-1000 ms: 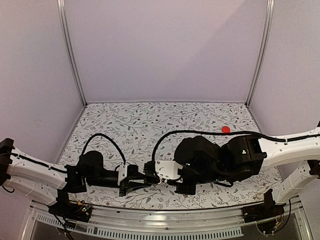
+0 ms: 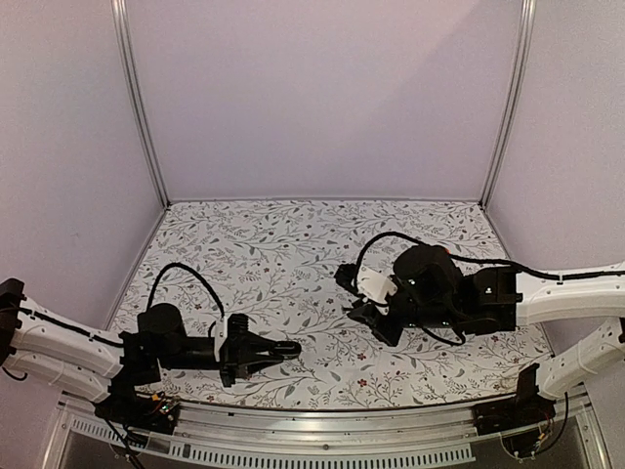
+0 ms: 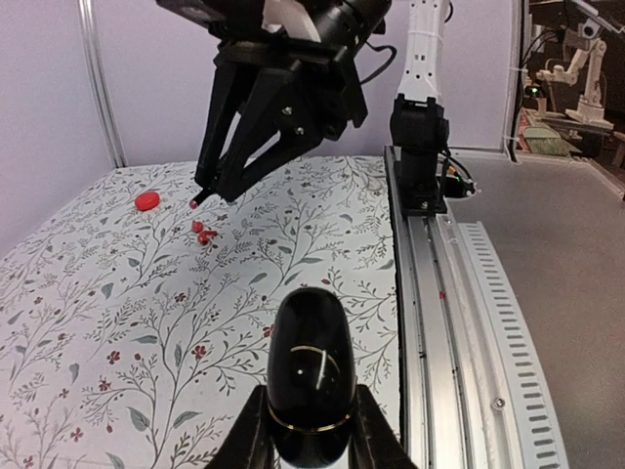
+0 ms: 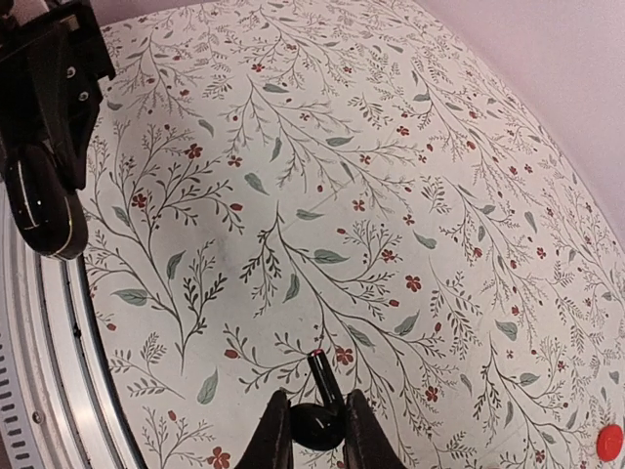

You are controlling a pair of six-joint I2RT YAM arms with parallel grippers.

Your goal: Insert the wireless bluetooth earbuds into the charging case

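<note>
Held upright in my left gripper is the glossy black charging case [image 3: 311, 362], oblong with thin gold lines around it; whether its lid is open I cannot tell. From above, the case [image 2: 288, 349] shows as a dark tip at the end of the left fingers. My right gripper is shut on a black earbud [image 4: 315, 428], whose stem points away from the fingers and ends in a small red tip. A clear gap separates this earbud from the case [image 4: 44, 210], which appears at the left edge of the right wrist view. No other earbud shows.
A flat red disc [image 3: 146, 200] lies on the flower-patterned table [image 2: 293, 234] toward the right side. The table's back half is free. A metal rail [image 2: 293, 445] runs along the front edge, close to the left gripper.
My right gripper has pulled away to the right from the left one, where the two were close together. The left gripper has shifted slightly left.
</note>
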